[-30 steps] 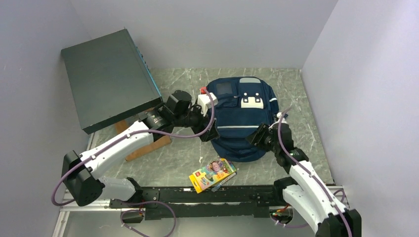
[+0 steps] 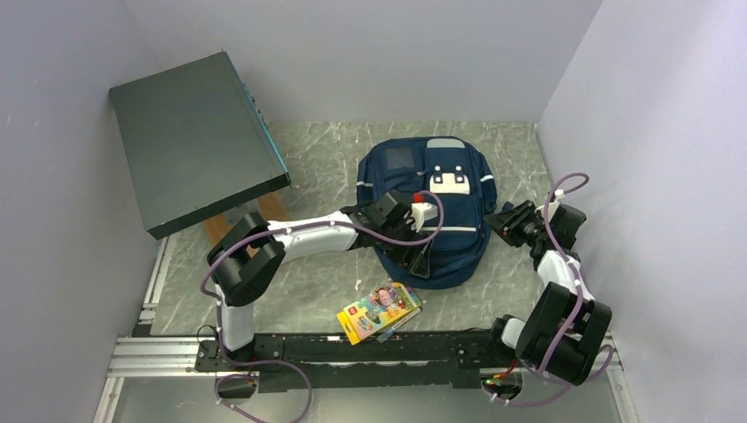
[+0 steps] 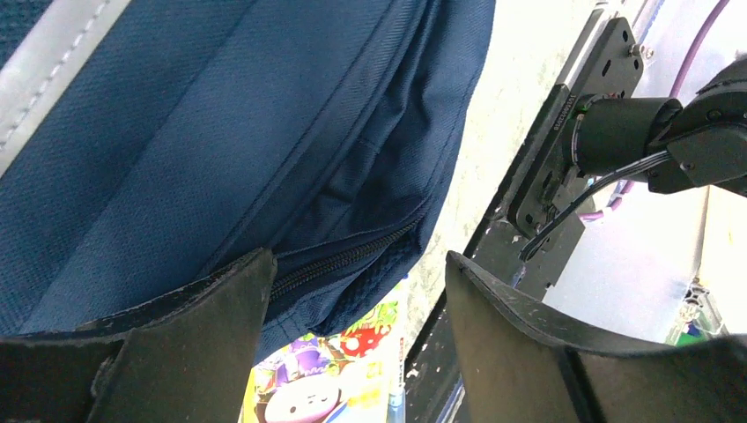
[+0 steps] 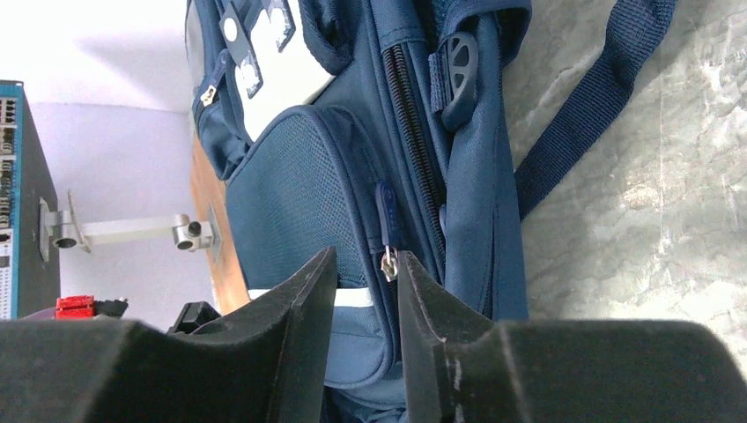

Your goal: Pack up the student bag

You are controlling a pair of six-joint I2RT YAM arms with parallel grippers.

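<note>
The navy backpack lies flat on the marble surface. My left gripper is over its lower left part, fingers part open above the fabric and a zipped fold. My right gripper is at the bag's right side; in the right wrist view its fingertips stand close by a zipper pull on a pocket edge, a small gap between them; whether they touch it I cannot tell. A yellow illustrated box lies below the bag, a thin clear item with it.
A large dark panel stands at the back left over a wooden board. Walls close in on the back and right. Bare marble shows left of the bag's top and at its right.
My left arm has moved right and down over the bag's lower part. My right gripper has moved up and rightward from the bag's lower right to its side edge.
</note>
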